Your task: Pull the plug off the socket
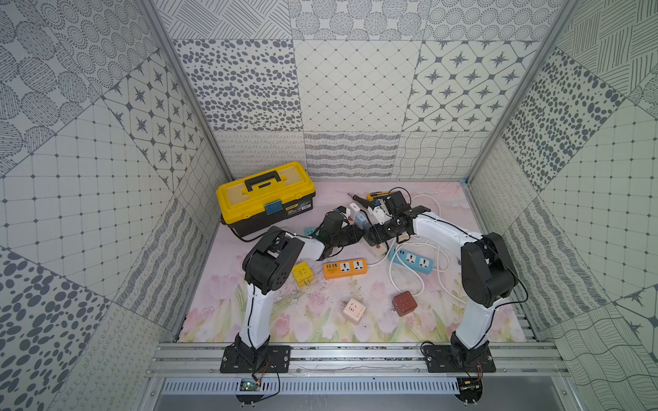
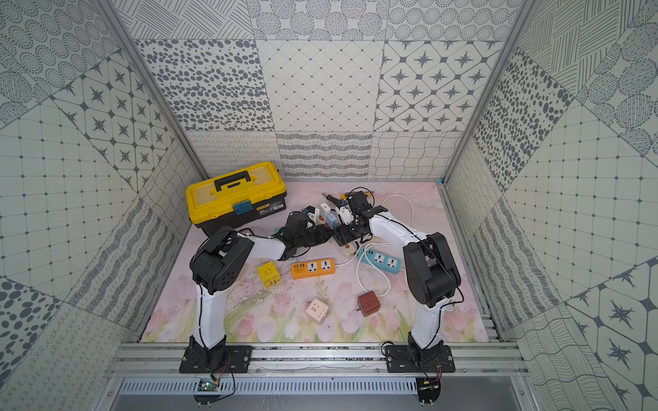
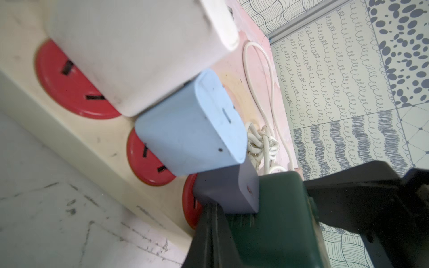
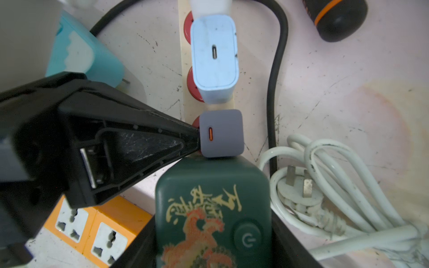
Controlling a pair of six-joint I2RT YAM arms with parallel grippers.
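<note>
A cream power strip point(image 3: 80, 134) with red sockets bears a row of plugs: a white plug point(image 3: 134, 49), a light blue plug point(image 3: 178, 129) and a small grey plug point(image 3: 223, 189). Beside the grey plug is a dark green box point(image 4: 214, 192) with a dragon print. My left gripper is shut, its tips close against the grey plug's side and the green box, with nothing showing between them. The fingers point(image 4: 140, 245) of my right gripper flank the green box; whether they press on it is unclear. The green box's underside is hidden.
An orange strip point(image 1: 345, 268) and a blue strip point(image 1: 411, 260) lie nearer the front. Coiled white cable point(image 4: 353, 178) and a black cable point(image 4: 271, 89) run beside the plugs. The yellow toolbox point(image 1: 267, 191) stands back left. Several loose adapters lie in front.
</note>
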